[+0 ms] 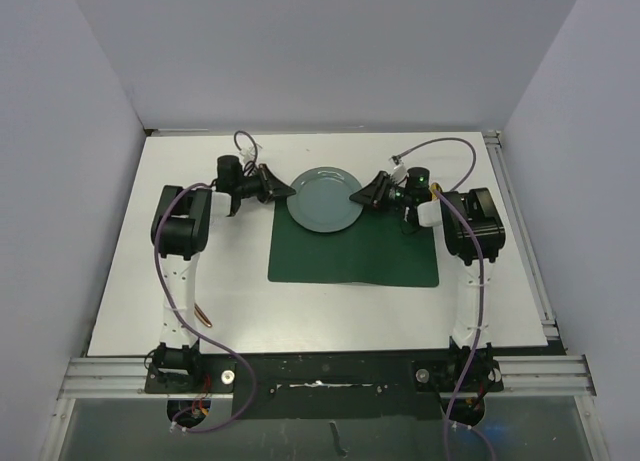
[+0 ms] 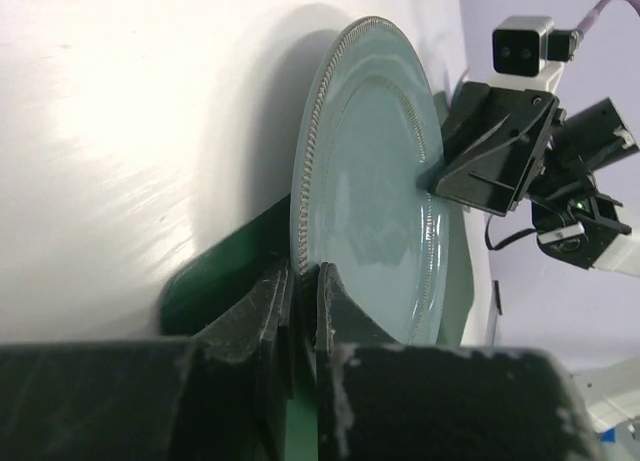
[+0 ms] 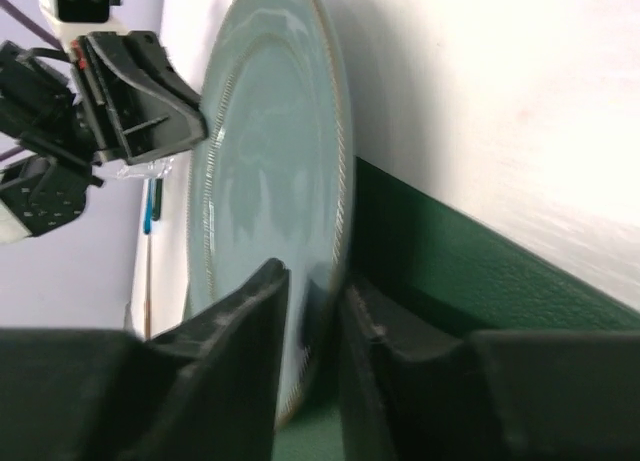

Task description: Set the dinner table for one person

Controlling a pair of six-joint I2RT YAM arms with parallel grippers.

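A round grey-green plate (image 1: pixel 325 199) with a beaded rim overlaps the back edge of the dark green placemat (image 1: pixel 350 256). At the plate's left rim, my left gripper (image 1: pixel 290 193) is shut, pinching the rim between its fingers in the left wrist view. On the opposite side my right gripper (image 1: pixel 358 198) stands partly open, its fingers (image 3: pixel 262 306) straddling the right rim (image 3: pixel 338 211) with some gap. A corner of the placemat (image 2: pixel 235 266) shows close beside the left fingers. The undersides of plate and mat are hidden.
A thin brown utensil (image 1: pixel 203 316) lies at the front left beside the left arm. Behind the left gripper, the right wrist view shows a clear cup (image 3: pixel 150 168) and a blue-handled item (image 3: pixel 148 206). Bare white table surrounds the mat's front.
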